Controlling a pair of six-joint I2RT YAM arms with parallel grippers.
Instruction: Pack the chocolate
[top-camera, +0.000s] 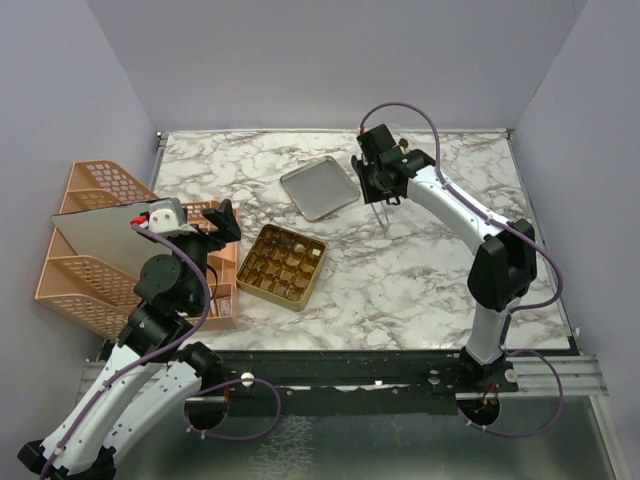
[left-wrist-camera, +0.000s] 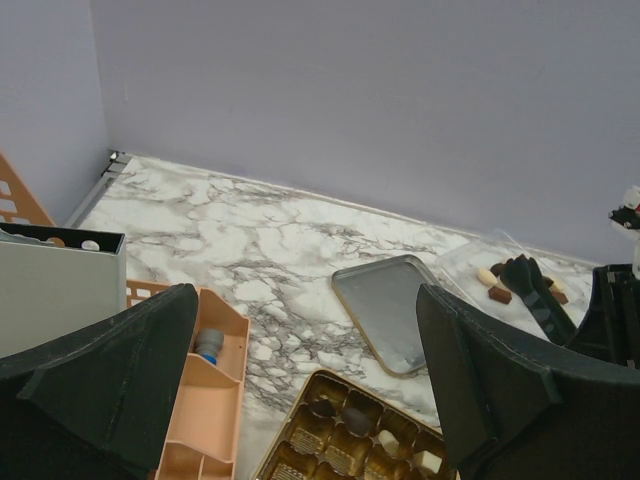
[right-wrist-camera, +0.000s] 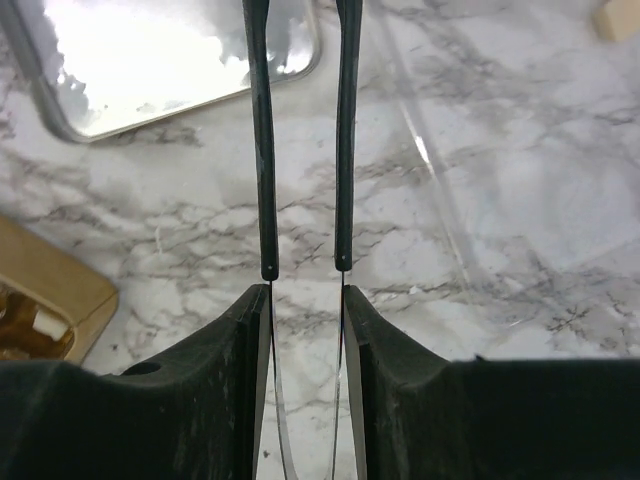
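Observation:
The gold divided box (top-camera: 282, 266) stands at the middle left with pieces in some cells, seen also in the left wrist view (left-wrist-camera: 330, 445). A pile of chocolates (left-wrist-camera: 500, 294) lies on a clear plastic sheet at the back right, largely behind my right arm in the top view. My right gripper (top-camera: 376, 200) is over the table beside the tray, holding tongs, their long dark arms close together in the right wrist view, nothing visible between them. My left gripper is open and empty, held over the left organizer.
A grey tray (top-camera: 319, 188) lies at the back centre. A peach organizer (top-camera: 90, 293) with a pale board fills the left side. The front right of the marble table is clear.

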